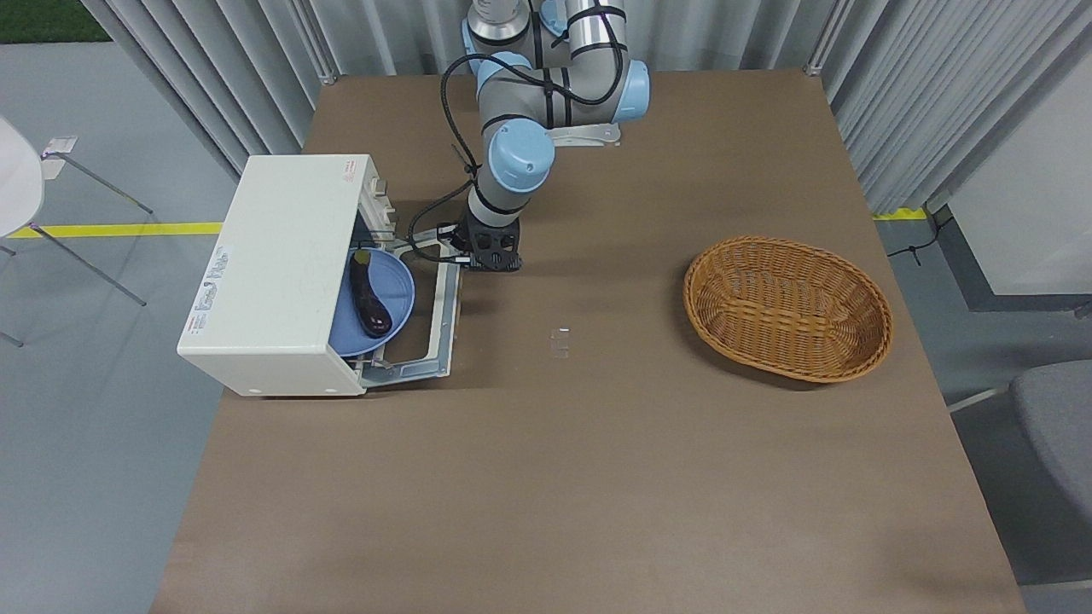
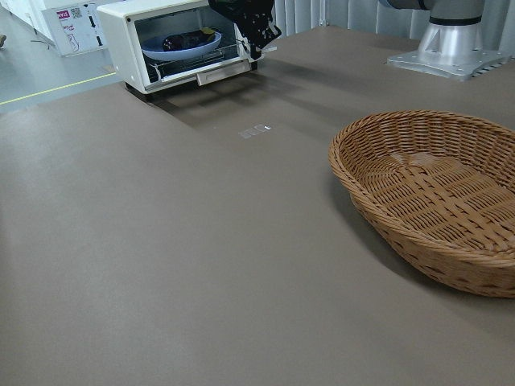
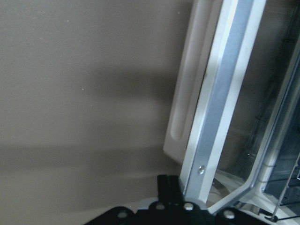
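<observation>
A white toaster oven sits on the left of the table, its door down. Inside the opening, a blue plate holds a dark eggplant. My gripper is at the far part of the open door, above or against its frame. In the wrist view its black fingertips sit close together beside the metal door frame and handle; whether anything is between them is hidden.
A wicker basket stands on the right of the brown table. The middle and front of the table are clear, apart from a small transparent patch.
</observation>
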